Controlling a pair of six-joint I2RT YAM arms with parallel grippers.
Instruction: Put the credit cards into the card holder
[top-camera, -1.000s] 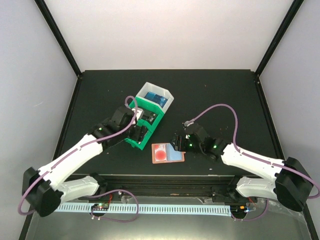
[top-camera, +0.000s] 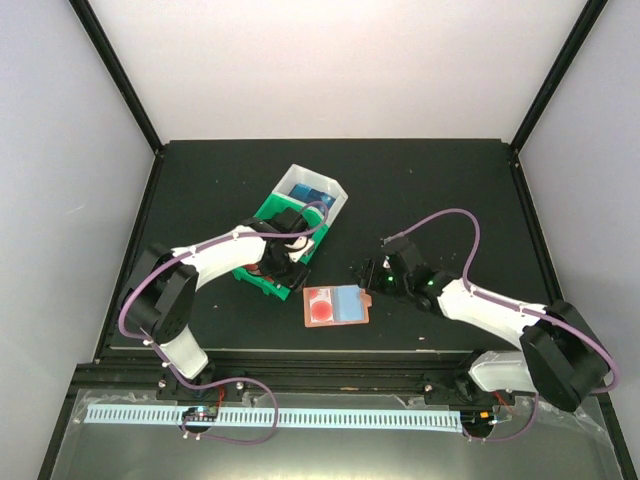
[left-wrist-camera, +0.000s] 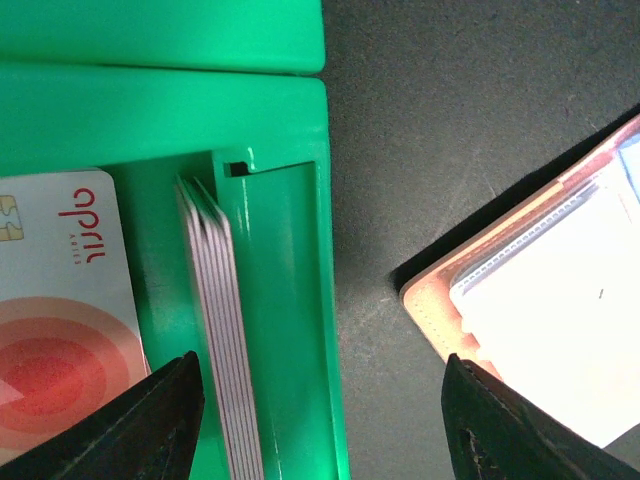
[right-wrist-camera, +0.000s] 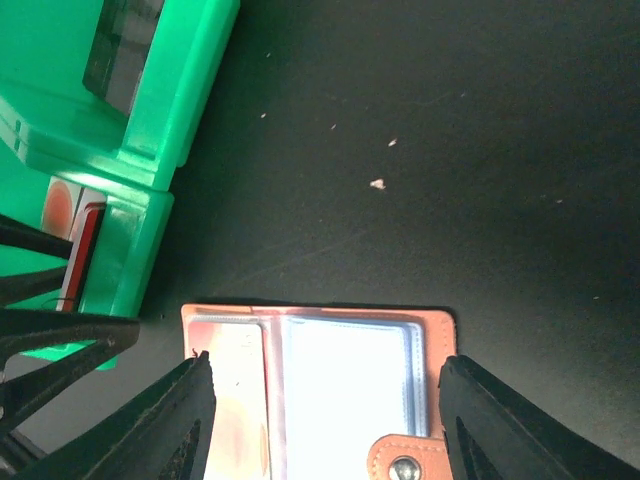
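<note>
The card holder (top-camera: 308, 319) lies unfolded on the dark table, a red-and-white card in its left side and a pale blue panel (top-camera: 349, 304) at right. In the left wrist view, a green bin (left-wrist-camera: 285, 300) holds a white and coral card (left-wrist-camera: 70, 300) lying flat and several cards on edge (left-wrist-camera: 225, 330) against its wall. My left gripper is above this bin, fingers apart, the edge-on cards between them but not visibly gripped. My right gripper stands open over the holder's right part, near its snap flap (right-wrist-camera: 410, 457).
Behind the green bin's front compartment lie another green compartment (top-camera: 283, 209) and a white bin (top-camera: 335, 208) with blue cards. Bare table (top-camera: 430, 190) extends to the right and back.
My left arm has swung forward and right, bringing its gripper over the front green compartment. The right gripper shifted slightly right. The holder stays in place.
</note>
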